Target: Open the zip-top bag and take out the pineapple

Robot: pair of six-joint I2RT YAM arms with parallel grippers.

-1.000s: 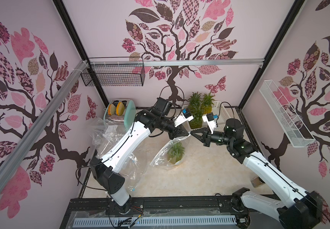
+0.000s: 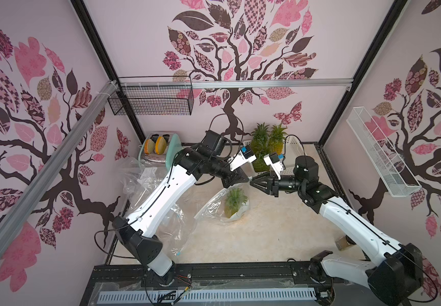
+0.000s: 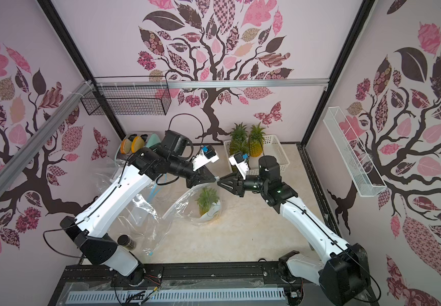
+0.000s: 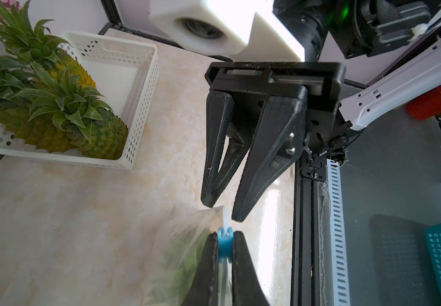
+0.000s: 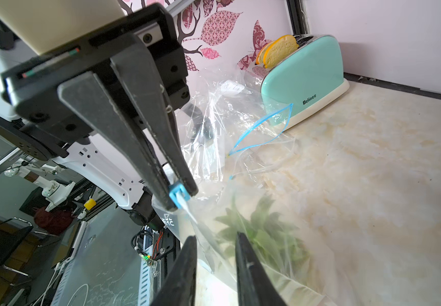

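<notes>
A clear zip top bag [image 5: 225, 219] hangs from the blue zip slider [image 4: 225, 242], on which my left gripper is shut. The green-leaved pineapple [image 2: 236, 200] is inside the bag, below both grippers, blurred by the plastic in the wrist views. My right gripper is partly open, close to the left fingertips; the bag's top edge runs below and between its fingers, and I cannot tell whether they touch it. In the left wrist view, the right gripper has a gap between its tips just above the slider.
A white basket [image 4: 144, 97] with several pineapples stands at the back. Crumpled clear bags [image 2: 146, 178] lie on the left, beside a mint toaster [image 5: 307, 71] with bread in it. The right side of the table [image 2: 302, 219] is clear.
The left gripper is now a little further to the left and up than about a second ago. Now it is up and left, and the right gripper has moved left too.
</notes>
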